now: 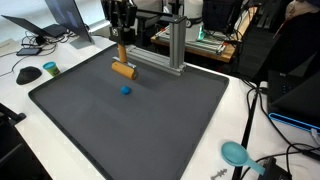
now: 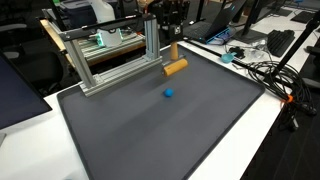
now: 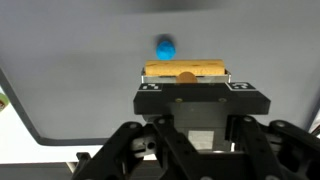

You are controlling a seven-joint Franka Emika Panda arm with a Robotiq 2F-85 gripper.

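Note:
A wooden hammer-like piece, with an orange-tan cylindrical head (image 1: 125, 71) lying crosswise under an upright handle (image 1: 122, 52), hangs below my gripper (image 1: 122, 43) near the far edge of the dark table. My gripper is shut on the handle. Looking down in the wrist view, the head (image 3: 185, 68) shows just beyond the fingers, with the round handle end (image 3: 187, 78) at their middle. A small blue object (image 3: 166, 49) rests on the table, a short way from the head. Whether the head (image 2: 175, 67) touches the table, I cannot tell.
The dark tabletop (image 1: 130, 120) is mostly bare towards the front. A silver metal frame (image 2: 110, 75) stands along one edge, close to the arm. Off the table are a green cup (image 1: 51, 69), a laptop (image 1: 44, 28) and a turquoise item (image 1: 236, 154).

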